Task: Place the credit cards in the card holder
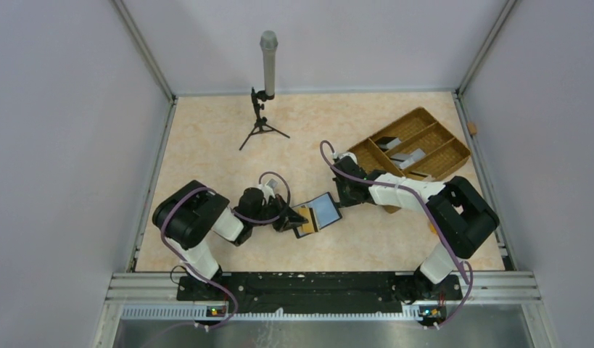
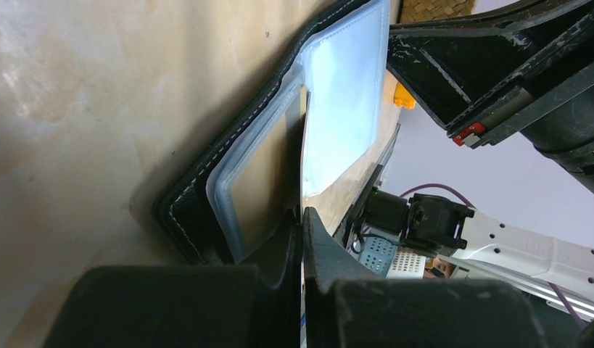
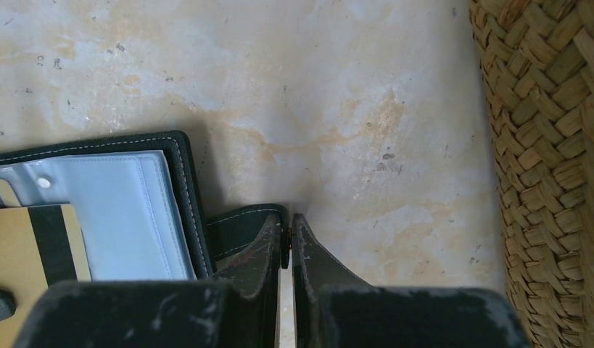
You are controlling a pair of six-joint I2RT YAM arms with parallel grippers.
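The open card holder (image 1: 326, 210), black with pale clear sleeves, lies on the table between my arms. My left gripper is shut on a thin card, which the left wrist view shows edge-on, standing up over the sleeves. From the right, that credit card (image 3: 22, 238) shows a gold face with a black stripe. Tan colour also shows through a sleeve (image 2: 261, 177); whether that is another card or a reflection, I cannot tell. On the holder's far right, my right gripper is shut on its black strap (image 3: 243, 225).
A woven basket (image 1: 423, 112) with compartments holding several grey and white items stands at the back right, close to my right arm. A small tripod (image 1: 260, 125) stands at the back left. The table's front middle is bare.
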